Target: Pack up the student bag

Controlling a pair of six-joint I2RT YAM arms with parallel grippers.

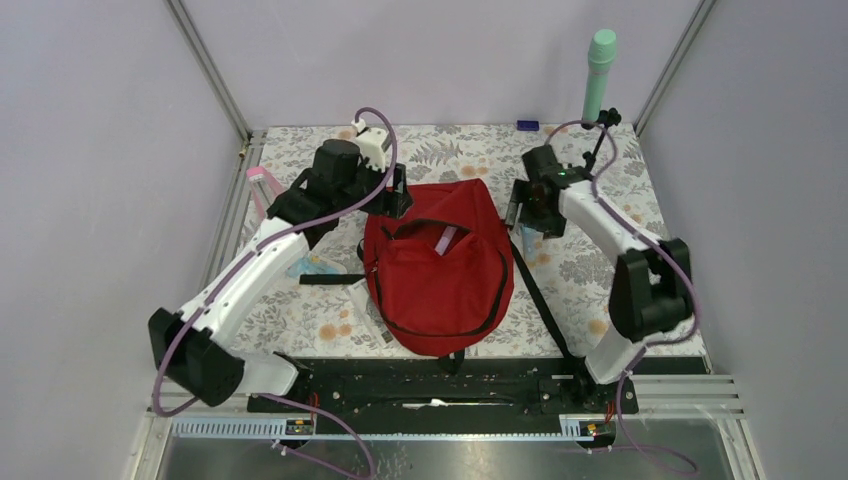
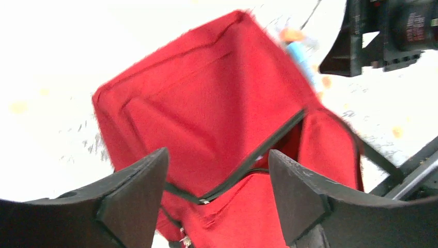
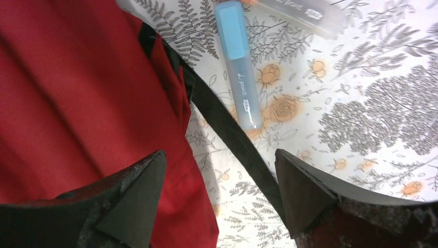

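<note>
A red bag (image 1: pixel 440 290) lies in the middle of the table, its top pocket gaping and a pale purple item (image 1: pixel 446 239) showing inside. Over the bag's upper left edge my left gripper (image 1: pixel 400 203) stands open, with nothing between its fingers. My right gripper (image 1: pixel 517 217) is beside the bag's right edge, its fingers apart and empty. In the right wrist view a blue-capped clear pen-like tube (image 3: pixel 241 77) lies on the table ahead of those fingers, near the bag's black strap (image 3: pixel 227 129). A second clear tube (image 3: pixel 310 15) lies above it, partly cut off.
A pink object with a clear middle lies at the left edge, with a light blue packet (image 1: pixel 313 264) nearby. A small dark blue box (image 1: pixel 527 126) sits at the back edge. A green cylinder on a stand (image 1: pixel 598 75) rises at the back right. The right front tabletop is clear.
</note>
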